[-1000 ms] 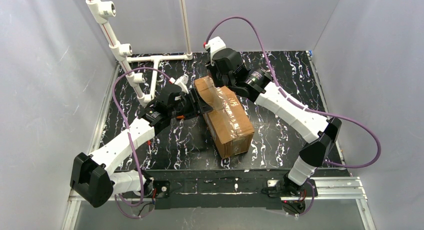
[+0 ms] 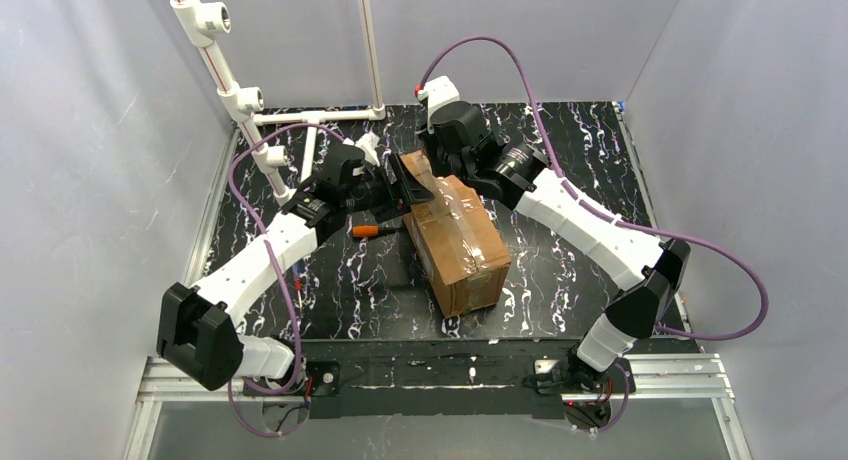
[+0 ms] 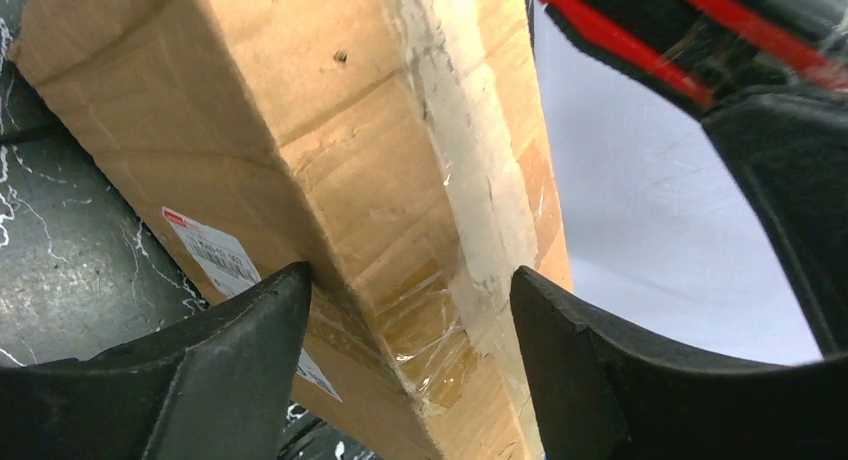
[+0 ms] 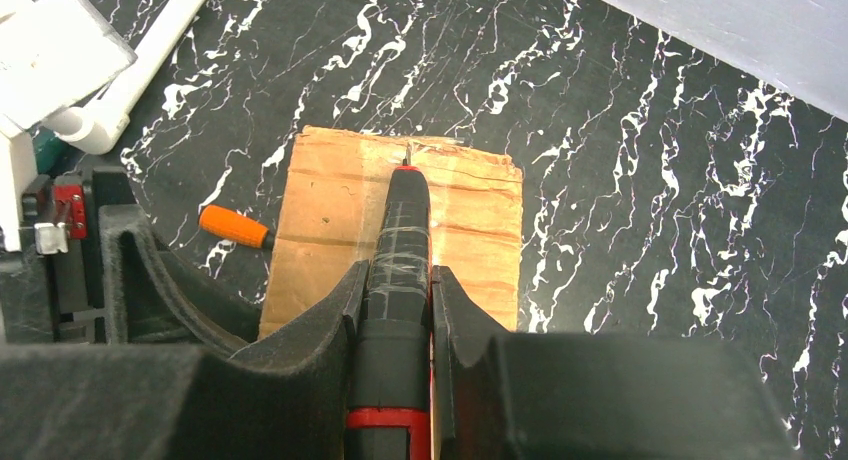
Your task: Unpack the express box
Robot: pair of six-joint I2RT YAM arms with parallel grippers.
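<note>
A taped cardboard box [image 2: 460, 255] stands near the table's middle; in the left wrist view its label [image 3: 215, 248] faces left. My left gripper [image 2: 405, 190] is at the box's upper left edge, fingers spread across taped cardboard close beneath them; whether they touch cannot be told. My right gripper is above the box's far end, shut on a black-and-red cutter [image 4: 393, 360], whose thin tip is at the taped cardboard.
A screwdriver with an orange handle [image 2: 366, 231] lies left of the box. A white pipe frame [image 2: 330, 114] runs along the back left. The table [image 2: 565, 280] is clear to the right.
My left arm has shifted slightly up and right along the box's top. The box and my right arm have moved very slightly right.
</note>
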